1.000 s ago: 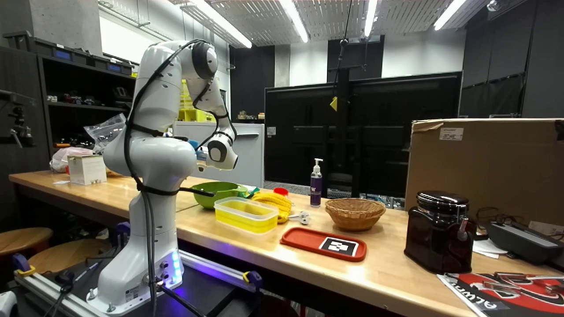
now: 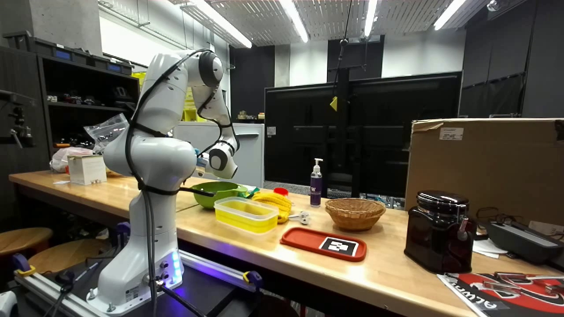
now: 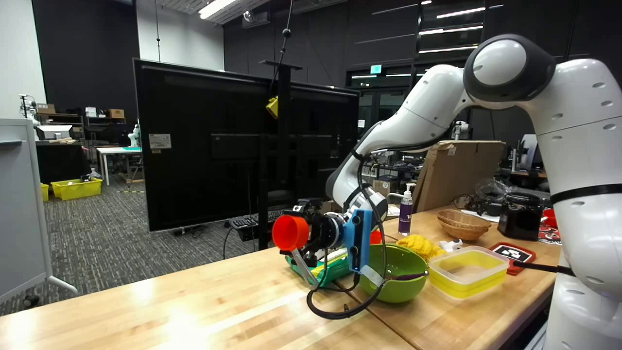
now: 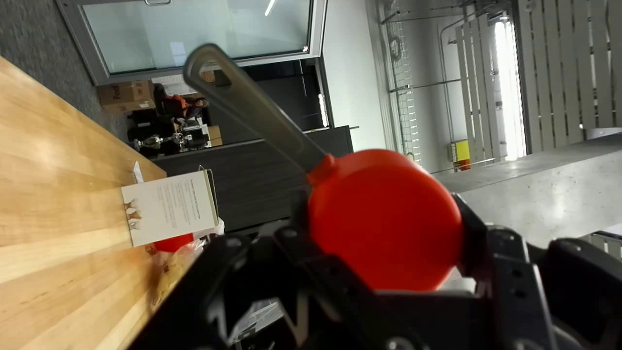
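Filling the middle of the wrist view is a red round cup (image 4: 385,221) with a long grey handle (image 4: 256,108) slanting to the upper left. My gripper is shut on the cup, with a dark finger at either side of it. In exterior view 2 the same cup hangs above the bare wooden table, its opening turned sideways and its handle pointing down towards the table. The arm hides gripper and cup in exterior view 1.
Close to the wrist stand a green bowl (image 3: 398,294), a green package (image 3: 335,269) and a clear yellow container (image 3: 469,286). A wicker basket (image 2: 355,217) and red tray (image 2: 296,243) lie farther off. A white box (image 2: 87,169) stands at the table's far end.
The wrist has come down a little in exterior view 1, and the upper arm has tipped slightly to the right. The things on the table have not moved.
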